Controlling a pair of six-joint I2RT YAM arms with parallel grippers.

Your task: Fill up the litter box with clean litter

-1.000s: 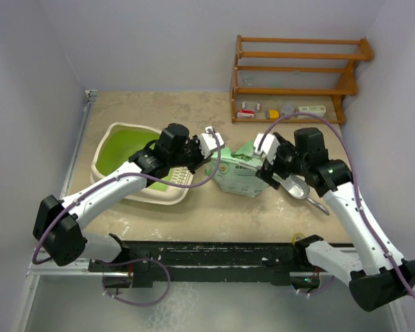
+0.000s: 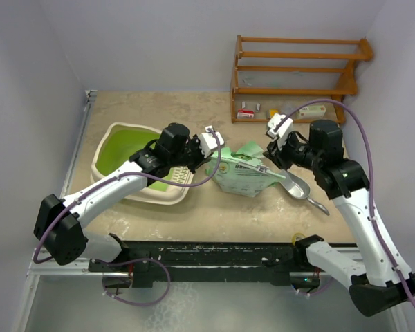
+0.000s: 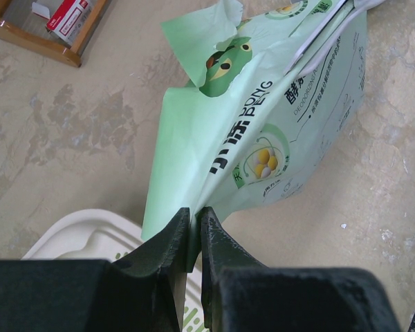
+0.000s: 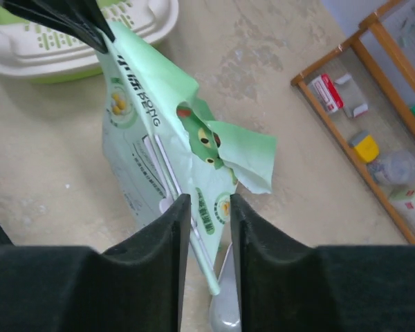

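Observation:
The green litter bag [image 2: 242, 173] stands on the table, its top corner pinched in my left gripper, which is shut on it. In the right wrist view my right gripper hangs over the bag's far end, fingers part open, above its folded edge. The litter box [image 2: 121, 149], green with a white rim, sits on the left behind the left arm. A metal scoop [image 2: 297, 190] lies right of the bag.
A wooden rack [image 2: 290, 55] at the back right holds small boxes and containers along its bottom. The table's front edge runs below the bag; the back middle of the table is clear.
My right gripper has moved and now sits near the bag's right end. The left gripper and bag look unchanged.

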